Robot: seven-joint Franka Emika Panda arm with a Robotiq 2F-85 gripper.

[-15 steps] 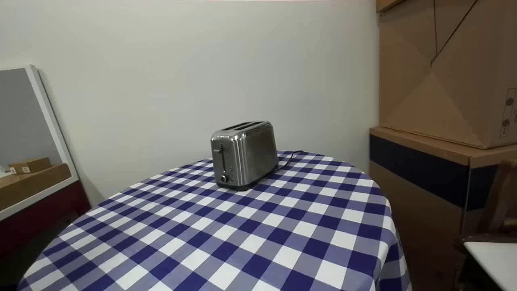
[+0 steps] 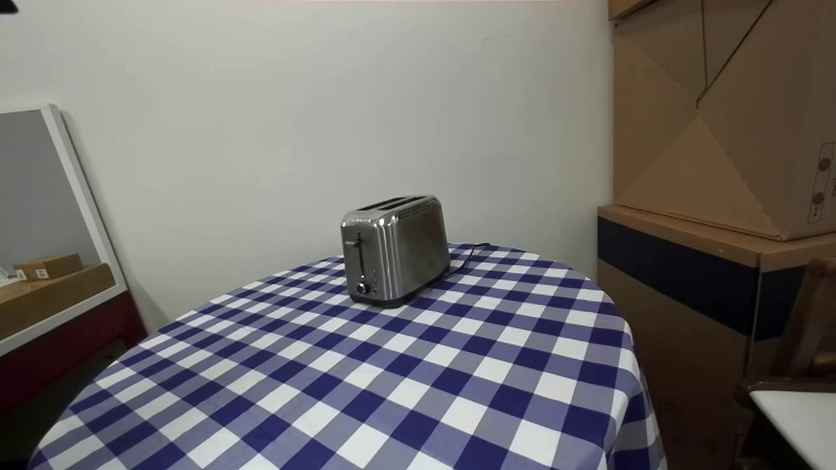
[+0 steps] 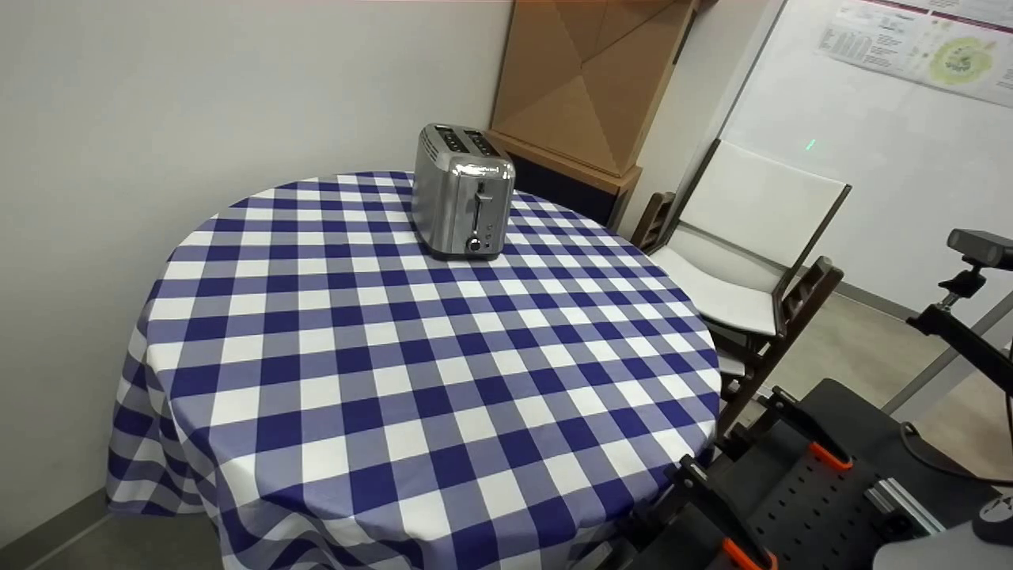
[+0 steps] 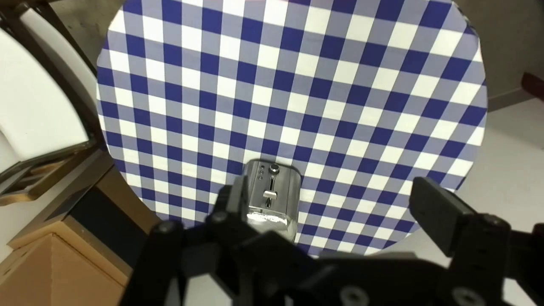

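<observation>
A silver two-slot toaster (image 2: pixel 415 247) stands upright on a round table spread with a blue-and-white checked tablecloth (image 2: pixel 313 376). Its lever (image 3: pixel 481 199) sits near the top of the narrow front, above a round knob (image 3: pixel 474 245). From above, the wrist view shows the toaster (image 4: pixel 275 196) partly covered by one dark finger. My gripper is open, its fingers spread wide, high over the table and not touching the toaster. In exterior view 2 the gripper is out of sight.
A black cord (image 2: pixel 470 258) trails behind the toaster. Cardboard boxes (image 2: pixel 697 164) and a white-seated folding chair (image 3: pixel 731 290) are beside the table. Black clamps (image 3: pixel 726 518) line the robot's stand. Most of the tablecloth is bare.
A small dark shape has come into the top left corner of exterior view 1. The toaster and table have not moved.
</observation>
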